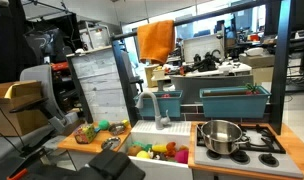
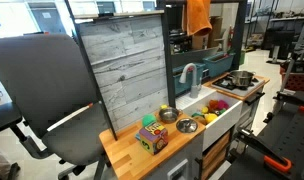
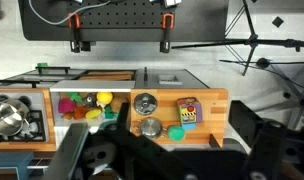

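Observation:
My gripper is open in the wrist view, high above a toy kitchen, its dark fingers wide apart and nothing held. Below it on the wooden counter are a colourful box [image 3: 189,111], a round green item [image 3: 175,132] and metal bowls, one of them a small bowl [image 3: 145,104]. Several coloured toy foods [image 1: 162,153] lie in the white sink [image 1: 142,136]. A silver pot [image 1: 222,136] stands on the stove [image 1: 257,152] at the right. In neither exterior view can the gripper be made out.
Above the sink rises a grey faucet [image 1: 152,106]. An orange towel [image 1: 155,41] hangs over the back. A blue-grey bin [image 1: 234,103] sits on the rear shelf. The tall grey-white panel [image 2: 134,71] borders the counter. An office chair [image 2: 60,100] stands beside it.

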